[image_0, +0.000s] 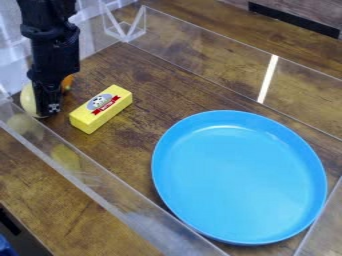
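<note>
My black gripper (48, 100) reaches down at the upper left, low beside the clear wall, partly over a pale rounded object (30, 98) and an orange item (67, 77) behind it; whether its fingers hold anything is hard to see. A yellow box (100, 109) with a printed label lies just to its right. A large blue plate (238, 177) fills the lower right.
Clear plastic walls enclose the wooden surface (174, 85), along the left, front and back right. The middle, between the box and the plate, is bare.
</note>
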